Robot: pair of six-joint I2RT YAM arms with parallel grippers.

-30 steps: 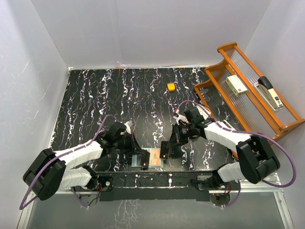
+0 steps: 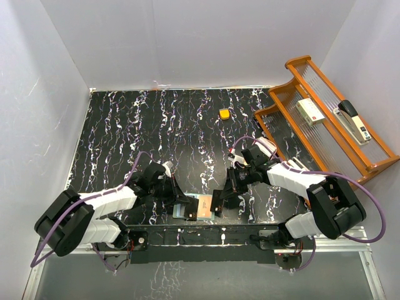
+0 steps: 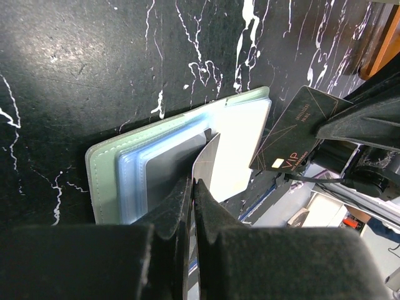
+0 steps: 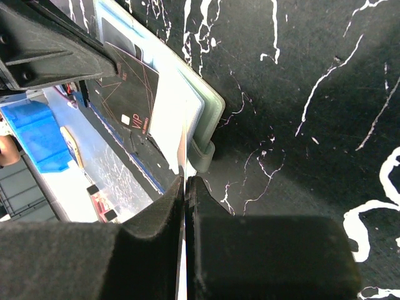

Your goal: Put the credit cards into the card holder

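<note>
The card holder [image 2: 204,207] lies open near the table's front edge, with a green cover [image 3: 103,169], a blue-edged clear pocket [image 3: 132,194] and a pale panel [image 3: 240,140]. My left gripper [image 2: 185,199] is shut on a black VIP card [image 4: 129,87], which stands over the middle of the holder. In the left wrist view that card shows nearly edge-on and looks bowed. At the holder's right side, my right gripper [image 2: 224,195] is shut on another black VIP card [image 3: 294,134]. The right wrist view shows this second card only as a thin edge; whether it touches the holder, I cannot tell.
A small yellow object [image 2: 224,114] sits at the back of the table. On the right stands a wooden rack [image 2: 294,103] with a white box [image 2: 310,111] and other items on it. The back and left of the table are otherwise clear.
My right gripper and its card have come slightly forward, toward the table's front edge. The left gripper and its card have shifted a little to the right.
</note>
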